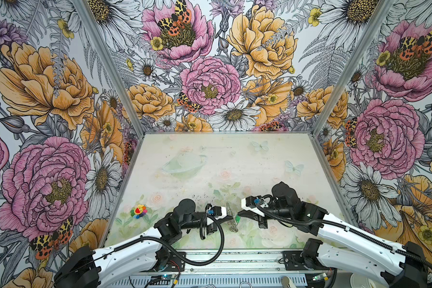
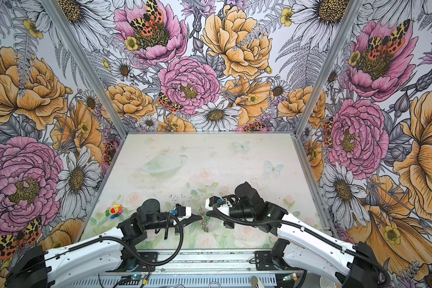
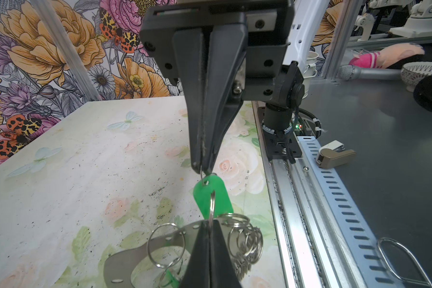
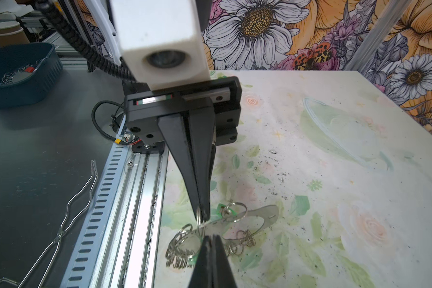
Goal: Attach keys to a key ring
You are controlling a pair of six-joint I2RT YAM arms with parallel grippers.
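Note:
In the left wrist view, my left gripper is shut on a thin metal key ring (image 3: 212,204), seen edge-on at its tips. The same ring (image 4: 199,218) shows at the left fingertips in the right wrist view. Facing it, my right gripper (image 1: 239,213) is shut on a thin wire loop with a green key tag (image 3: 208,192) hanging below. Tag and ring overlap in the left wrist view; I cannot tell whether they touch. Below both grippers is a flat grey metal piece (image 4: 269,212) with an oval opening and several loose rings (image 3: 166,244) around it.
A colourful toy (image 1: 139,210) sits at the table's left side. The back of the floral mat (image 1: 225,153) is clear. Beyond the front rail (image 3: 283,211) lie a stapler (image 3: 336,156) and a bent wire (image 4: 76,201); a blue basket (image 4: 24,79) stands farther off.

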